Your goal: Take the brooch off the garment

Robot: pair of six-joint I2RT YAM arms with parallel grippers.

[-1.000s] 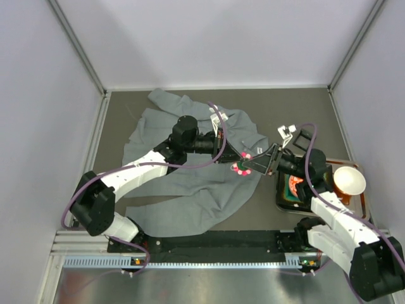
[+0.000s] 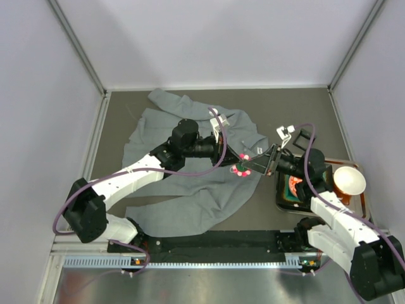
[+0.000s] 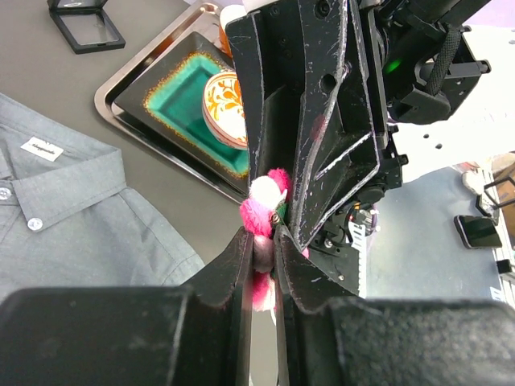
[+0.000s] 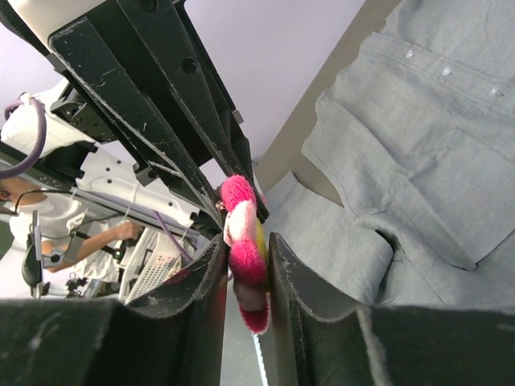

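Note:
A pink and white flower brooch (image 2: 240, 171) with a green centre is held in the air between my two grippers, above the grey garment (image 2: 190, 209). My left gripper (image 2: 233, 159) comes from the left and is shut on the brooch; in the left wrist view its fingertips pinch the petals. My right gripper (image 2: 252, 163) comes from the right, also shut on the brooch, as the right wrist view shows. The garment lies flat below, apart from the brooch, with its collar (image 3: 68, 197) and buttons visible.
A metal tray (image 2: 354, 206) with dishes and a white bowl (image 2: 349, 180) sits at the right. A small black compact (image 3: 84, 24) lies behind it. Walls bound the workspace at back and sides. Bare table shows at the back right.
My left arm has shifted very slightly, its elbow a little further left. Both grippers stay on the brooch, which has hardly moved.

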